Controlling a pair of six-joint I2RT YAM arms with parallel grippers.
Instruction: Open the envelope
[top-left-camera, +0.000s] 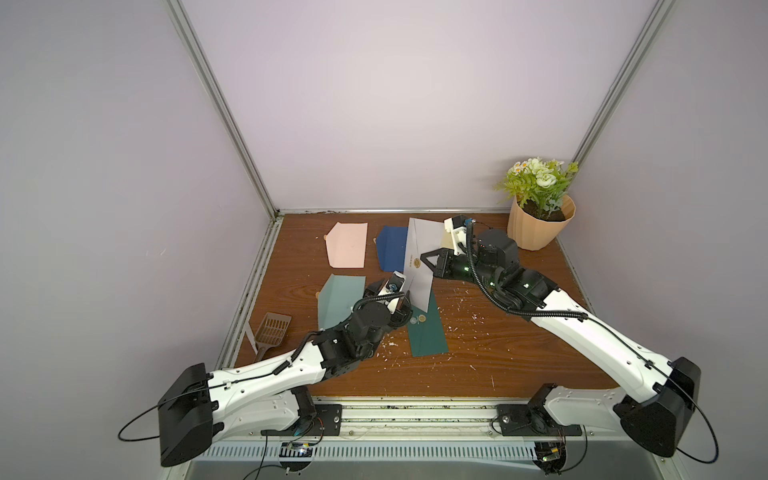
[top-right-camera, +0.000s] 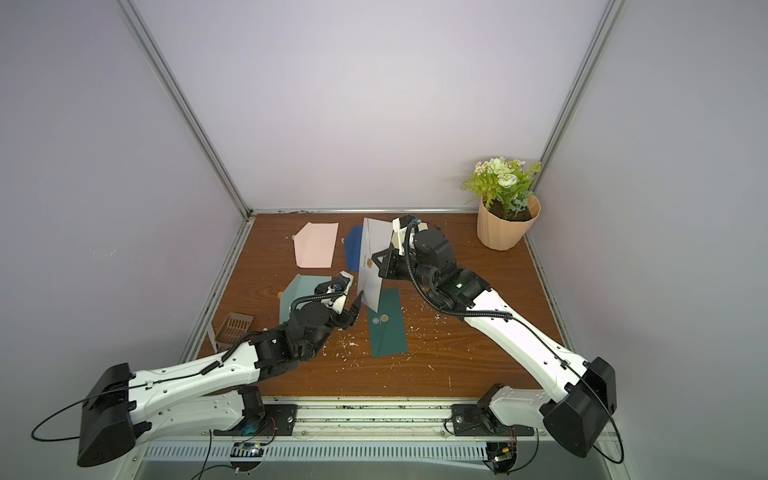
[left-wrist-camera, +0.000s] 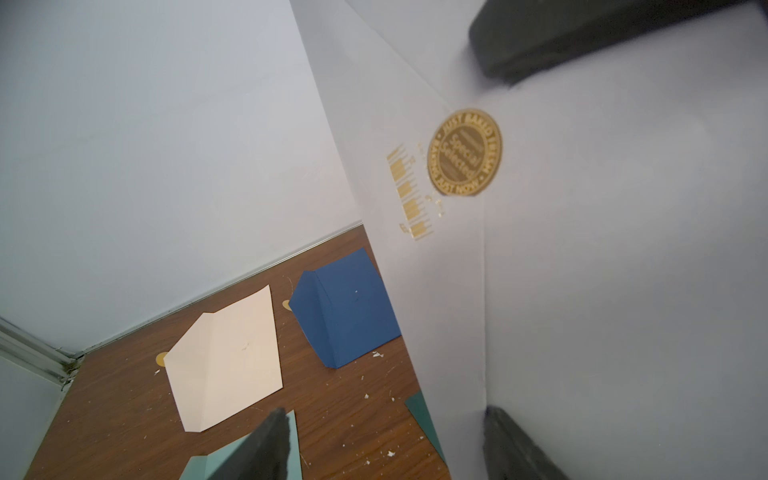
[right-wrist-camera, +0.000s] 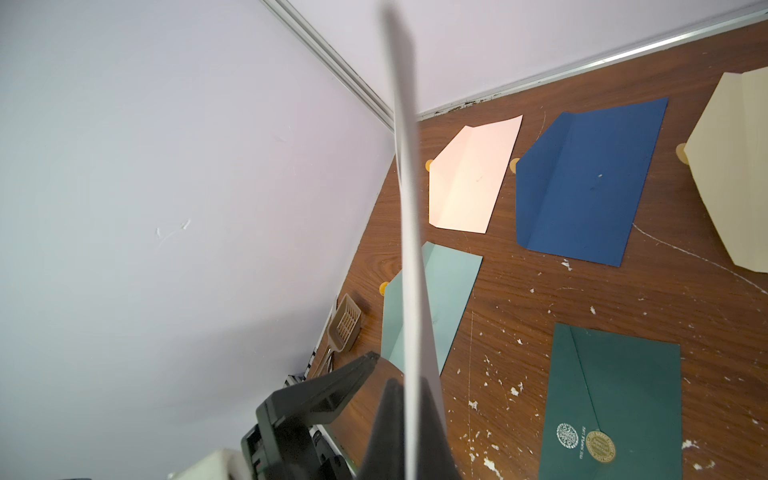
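The white envelope (left-wrist-camera: 608, 264) hangs above the table, its face with a gold round seal turned to my left wrist camera. My right gripper is shut on the envelope, which shows edge-on in the right wrist view. Beside the envelope's lower left edge, my left gripper stands part open, its fingers (left-wrist-camera: 268, 448) spread. In the left wrist view that edge appears between the two fingers; whether it touches either one I cannot tell. The flap still looks flat against the body.
Below lie pink (right-wrist-camera: 476, 172), blue (right-wrist-camera: 596, 188), cream (right-wrist-camera: 744, 168) and light green (top-left-camera: 340, 297) envelopes, plus a dark green envelope (right-wrist-camera: 612, 400). A basket-like scoop (top-left-camera: 273, 328) sits at the left, a flower pot (top-left-camera: 541, 220) at the back right. The right table area is otherwise clear.
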